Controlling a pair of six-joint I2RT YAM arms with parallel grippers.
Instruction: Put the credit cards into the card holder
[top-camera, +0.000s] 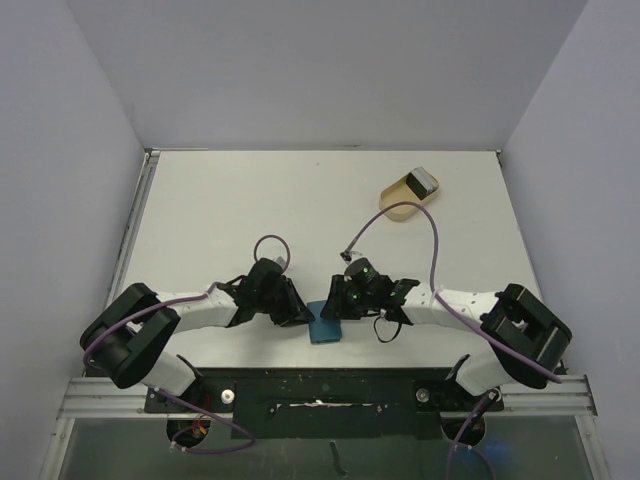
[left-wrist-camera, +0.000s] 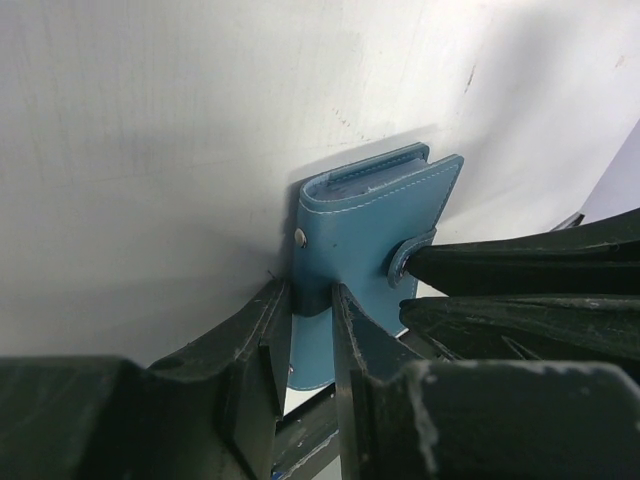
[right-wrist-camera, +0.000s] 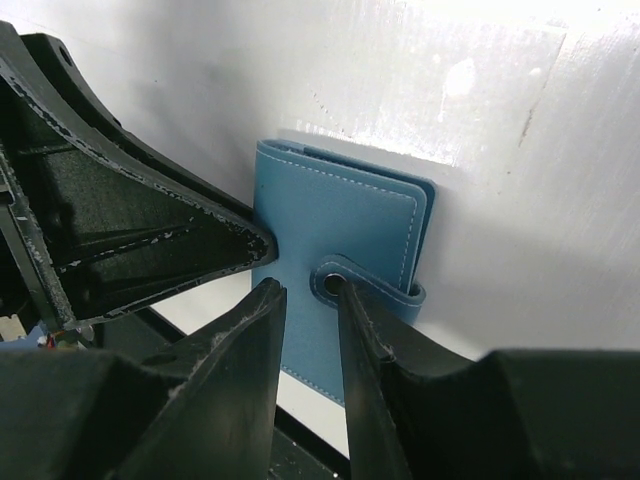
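Note:
The blue card holder (top-camera: 323, 328) lies closed on the white table, between my two arms. In the left wrist view, my left gripper is shut on the holder's spine edge. Greyish clear sleeves (left-wrist-camera: 368, 180) show at the holder's open end; I cannot tell whether cards are in them. At the opposite edge is a strap (left-wrist-camera: 402, 256) with a round snap (right-wrist-camera: 334, 285). My right gripper is over this strap, with a gap between its fingertips; it holds nothing clearly. The undersides of both the holder and the strap are hidden.
A tan tray (top-camera: 398, 200) stands at the back right, a black and grey item (top-camera: 421, 182) in its far corner. Much of the table's back and left is clear. My arms' cables arch over the middle.

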